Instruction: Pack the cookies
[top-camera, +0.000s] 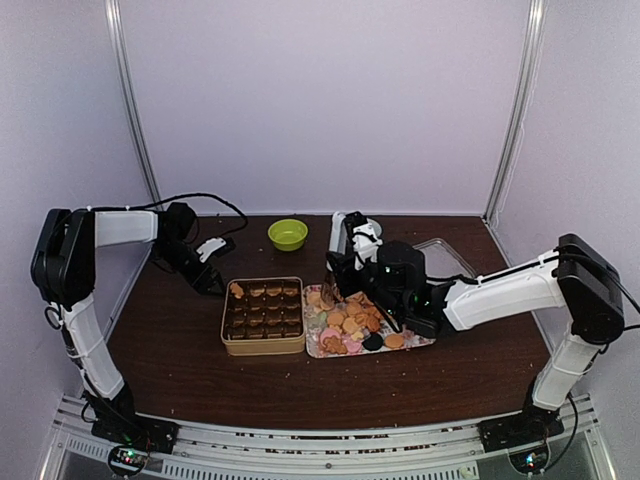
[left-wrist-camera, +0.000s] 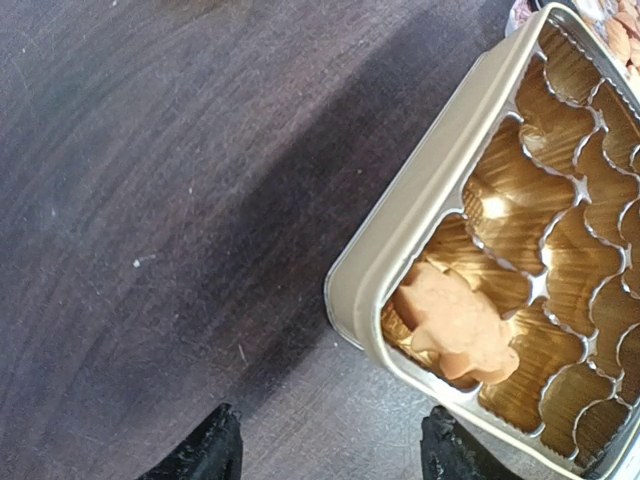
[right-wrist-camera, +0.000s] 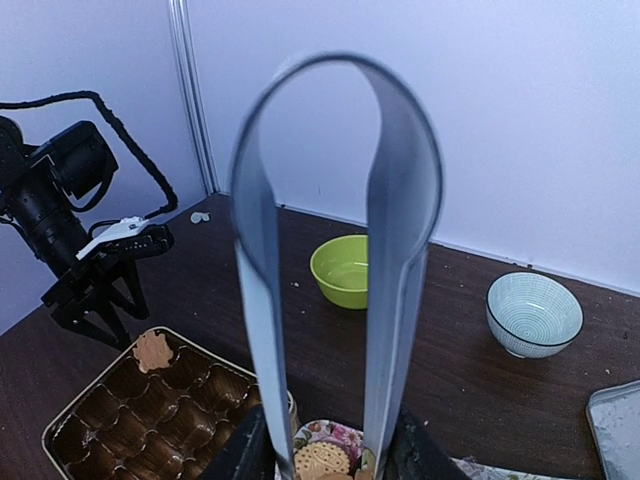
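Observation:
A gold tin (top-camera: 263, 340) with a compartment insert holds one cookie (left-wrist-camera: 455, 325) in its back-left corner. Right of it, a floral tray (top-camera: 415, 330) carries several cookies. My left gripper hangs open beside the tin's back-left corner, nothing between its fingers. My right gripper holds white tongs (right-wrist-camera: 265, 300), their lower end over the cookies on the tray; whether the tongs grip a cookie is unclear.
A green bowl (top-camera: 287, 235) stands behind the tin. A light blue bowl (right-wrist-camera: 533, 310) and a clear tray (top-camera: 445, 260) are at the back right. The front of the table is clear.

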